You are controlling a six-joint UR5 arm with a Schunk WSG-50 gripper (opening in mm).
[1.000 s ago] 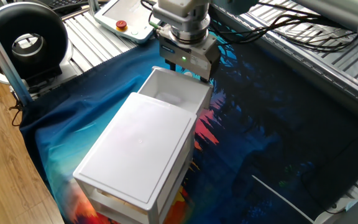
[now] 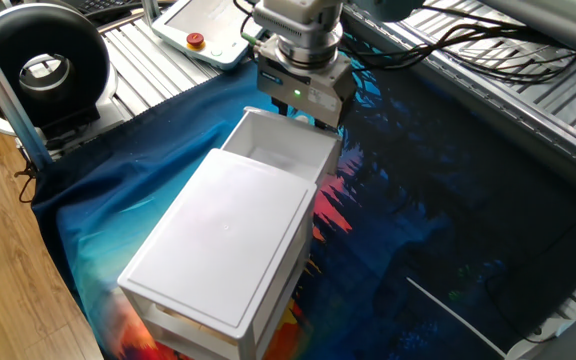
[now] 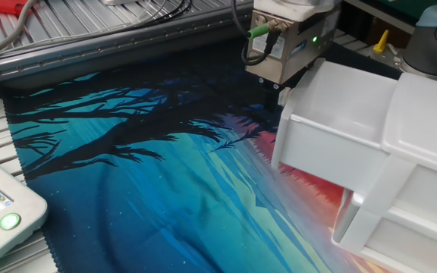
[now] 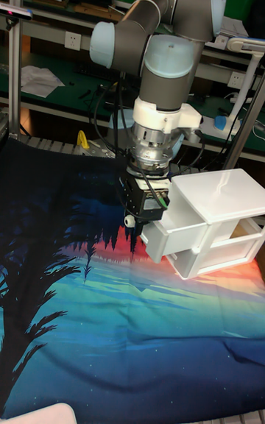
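Observation:
A white drawer unit (image 2: 216, 235) stands on the printed cloth, its top drawer (image 2: 278, 143) pulled out. The inside of that drawer looks empty in exterior view 1. My gripper (image 2: 300, 117) points down at the outer front edge of the drawer, its two fingers spread apart along that edge. In exterior view 2 a dark fingertip (image 3: 270, 101) hangs just outside the drawer front (image 3: 284, 129). Whether the fingers touch the drawer or its handle is hidden. Exterior view 3 shows the gripper body behind the drawer's front corner.
Dark printed cloth (image 2: 448, 210) lies open and clear to the right of the unit. A control pendant with a red button (image 2: 196, 40) rests at the back left. Cables (image 2: 468, 50) run along the metal rail behind. A black round object (image 2: 43, 70) stands at the far left.
The gripper has shifted slightly right along the drawer's front edge. Its fingers look a little closer together than a second ago. The drawer unit stays in place.

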